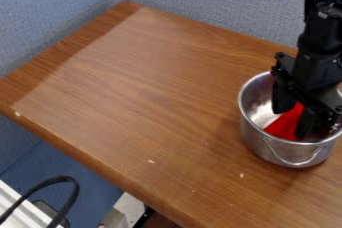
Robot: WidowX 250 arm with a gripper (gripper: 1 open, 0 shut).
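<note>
A steel pot (281,150) with a wire handle stands at the right of the wooden table. A red object (285,126) lies inside it. My black gripper (301,107) reaches down from the upper right into the pot, over and around the red object. Its fingertips are dark and partly hidden by the pot, so whether they hold the red object cannot be told.
The wooden table (134,82) is clear across its left and middle. Blue padded walls border it at the back and left. Cables and a white item lie below the table's near left edge.
</note>
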